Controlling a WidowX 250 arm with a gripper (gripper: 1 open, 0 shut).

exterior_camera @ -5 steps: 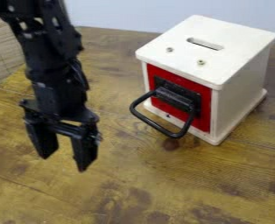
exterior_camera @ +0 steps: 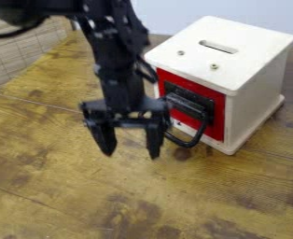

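My gripper (exterior_camera: 129, 146) hangs open in the middle of the camera view, its two dark fingers pointing down, nothing between them. It is blurred and is in front and to the left of a white wooden box (exterior_camera: 251, 112) with a red front panel (exterior_camera: 214, 98). A black loop handle (exterior_camera: 204, 124) sticks out low from that panel, partly hidden behind the gripper. The box top has a slot and two small metal studs.
The wooden table (exterior_camera: 62, 196) is clear at the front and left. A beige tiled or mesh surface (exterior_camera: 12, 65) shows at the far left, and a pale wall stands behind.
My arm and gripper have moved to the right, toward the box, now covering part of the handle. The box has not visibly moved.
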